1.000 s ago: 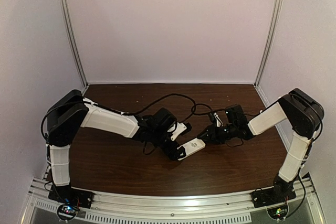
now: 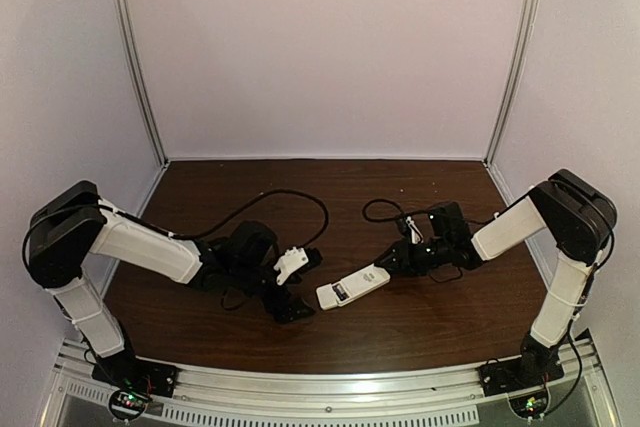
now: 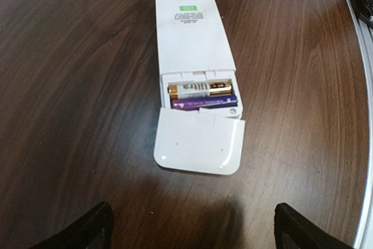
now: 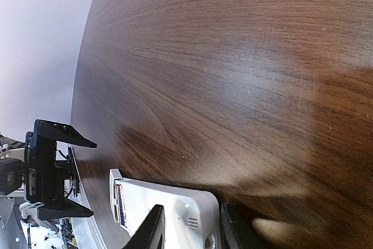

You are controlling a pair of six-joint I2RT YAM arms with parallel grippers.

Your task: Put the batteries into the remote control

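Observation:
A white remote (image 2: pixel 362 282) lies on the table. In the left wrist view its battery compartment shows a gold-silver battery (image 3: pixel 199 90) and a purple one (image 3: pixel 204 102) side by side, with the cover (image 3: pixel 199 138) over the near end, leaving both batteries exposed. My right gripper is shut on the remote's far end, also seen at the top of the left wrist view. My left gripper stands open with nothing between its fingers, just beyond the cover end, to the left of the remote in the top view.
The dark wooden table (image 2: pixel 230 337) is otherwise clear apart from looping cables behind the arms. Pale walls enclose the back and sides, and a metal rail (image 2: pixel 330 379) runs along the front edge.
My left gripper has drawn back leftward from over the remote, uncovering its cover end. My right arm and the remote show little or no movement.

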